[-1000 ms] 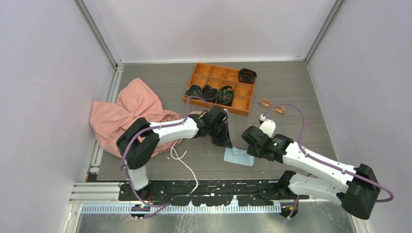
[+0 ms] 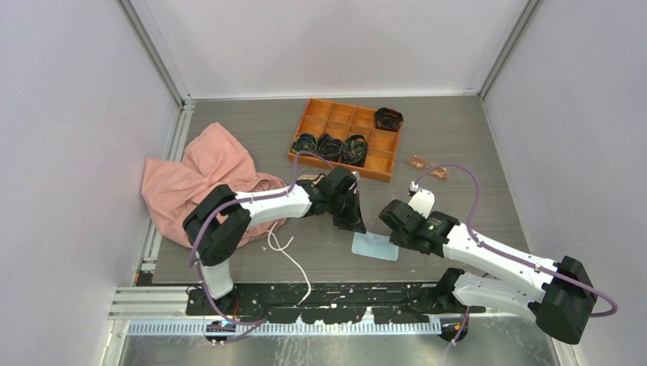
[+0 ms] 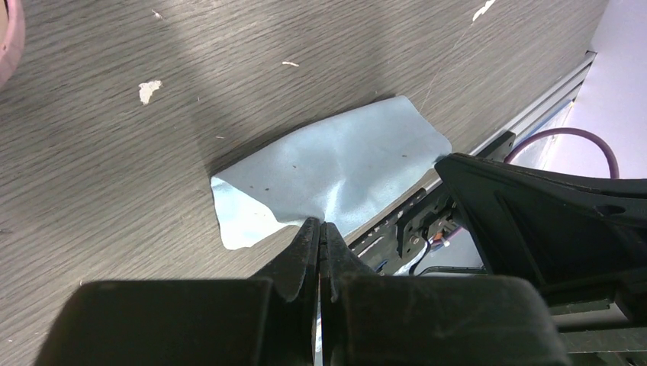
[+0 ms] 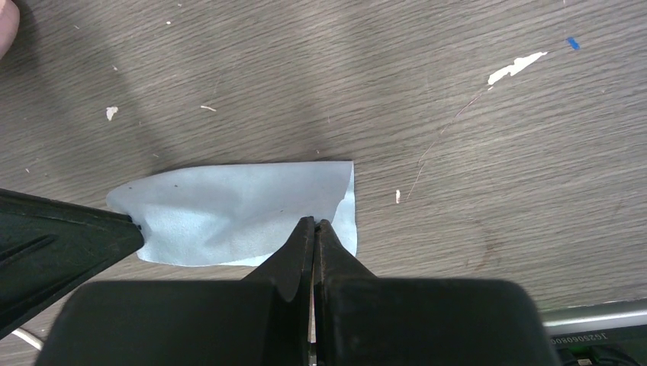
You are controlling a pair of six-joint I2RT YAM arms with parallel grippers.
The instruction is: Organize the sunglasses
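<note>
A pale blue folded cloth [image 2: 375, 245] lies flat on the grey table near its front edge. My left gripper is shut with its tips against the cloth's left part; nothing shows clearly between them. At the cloth's right part, my right gripper is shut on the cloth, close to a folded edge. A pair of brownish, see-through glasses [image 2: 427, 166] rests on the table at the right. Behind the arms stands an orange divided tray [image 2: 376, 174], holding several dark coiled items [image 2: 355, 149]; some compartments are empty.
A pink cloth [image 2: 216, 162] is heaped at the left. In front of it a white cord [image 2: 292, 261] trails over the front edge. A tan item [image 2: 311, 178] beside the tray is partly hidden by the left arm. The table's right rear is clear.
The right arm has shifted by a tiny amount. The cloth, tray and glasses look the same.
</note>
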